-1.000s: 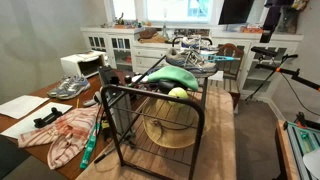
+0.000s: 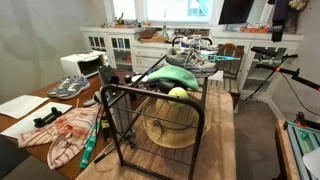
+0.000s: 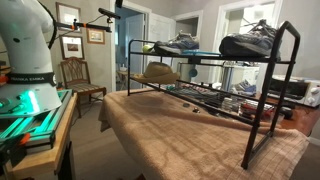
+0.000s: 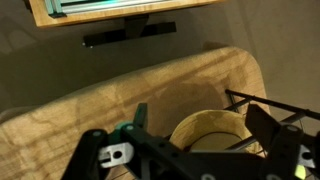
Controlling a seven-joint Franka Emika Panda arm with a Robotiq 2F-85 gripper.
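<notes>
My gripper stands open in the wrist view, its dark fingers wide apart with nothing seen between them. It hangs above the near side of the table, over a tan straw hat (image 4: 210, 123). In exterior view 1 a black metal rack (image 2: 152, 92) stands on the table, and the hat's brim (image 2: 160, 134) shows through its bars. A green cap (image 2: 174, 75) and a yellow-green ball (image 2: 180, 92) appear at the upper level. Grey shoes (image 3: 251, 43) rest on the rack's top in exterior view 2.
Brown cloth (image 3: 165, 130) covers the table, with bare room in front of the rack. A pink-striped cloth (image 2: 67, 132) and more shoes (image 2: 70, 87) lie on the left-hand table. The rack's black bars (image 4: 282, 105) reach into the right of the wrist view.
At the upper right of exterior view 1, the dark gripper part has shifted slightly. The rack and the things on it look unmoved.
</notes>
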